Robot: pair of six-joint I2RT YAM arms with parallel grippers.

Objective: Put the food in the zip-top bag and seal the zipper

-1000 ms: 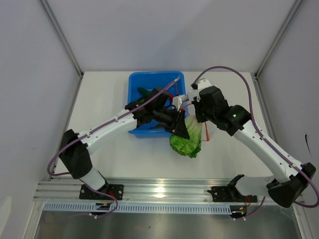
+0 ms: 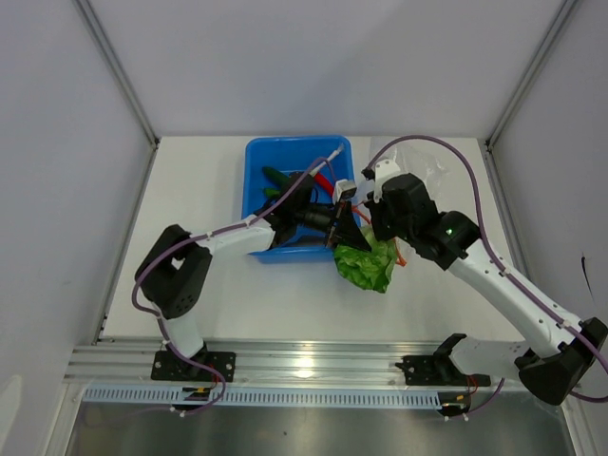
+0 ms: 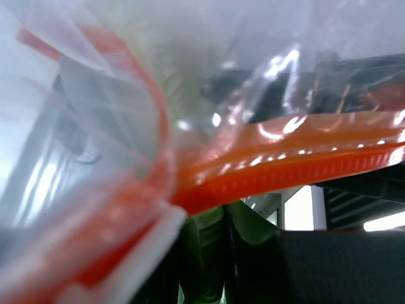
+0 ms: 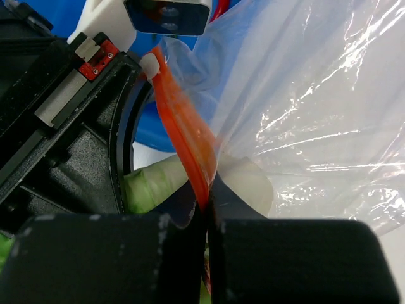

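A leafy green lettuce (image 2: 364,269) hangs at the bag's mouth, under my left gripper (image 2: 344,235), whose fingers reach onto it; in the left wrist view leaves show between them, behind the bag's orange zipper (image 3: 291,171). The clear bag (image 4: 316,107) spreads right of the zipper in the right wrist view. My right gripper is shut on the bag's zipper edge, beside the left gripper's housing. How much of the lettuce is inside the bag is unclear.
A blue bin (image 2: 290,146) behind the arms holds cucumber-like green items (image 2: 275,177) and a red item. The white tabletop (image 2: 209,294) is clear at the front and left.
My left gripper has shifted slightly right and up in the top view, and the lettuce has moved with it. The right arm has moved slightly toward the front.
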